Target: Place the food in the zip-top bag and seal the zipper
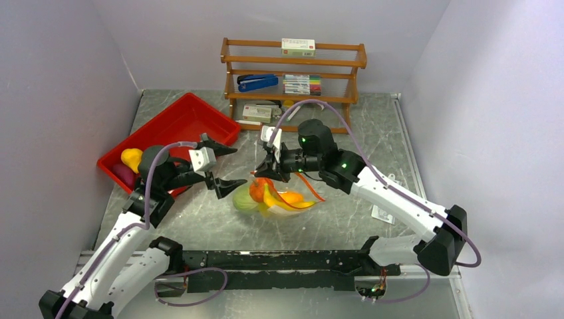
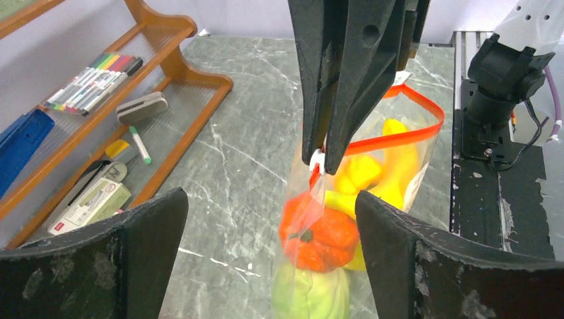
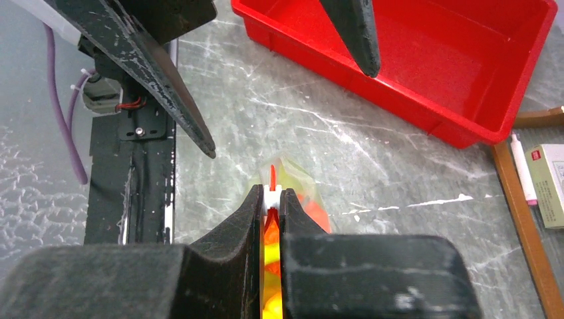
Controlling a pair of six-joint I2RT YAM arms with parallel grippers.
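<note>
The clear bag with an orange zip edge [image 2: 399, 139] holds toy food: an orange pumpkin [image 2: 323, 234], a green cabbage [image 2: 309, 292] and yellow pieces, including a banana [image 1: 297, 205]. My right gripper is shut on the bag's white zipper slider [image 2: 318, 161], at one end of the orange edge. Past the slider the edge gapes in a loop, so the bag's mouth stands open there. Left of the bag, my left gripper [image 1: 241, 167] has its fingers spread wide with nothing between them.
The red bin [image 1: 214, 118] at the left holds a yellow pear [image 1: 132, 159] and a purple item [image 1: 124, 175]. Behind stands a wooden rack [image 1: 292, 58] with boxes, pens and a blue stapler [image 1: 258, 82]. The table with a couple of small white items on it lies right of the bag.
</note>
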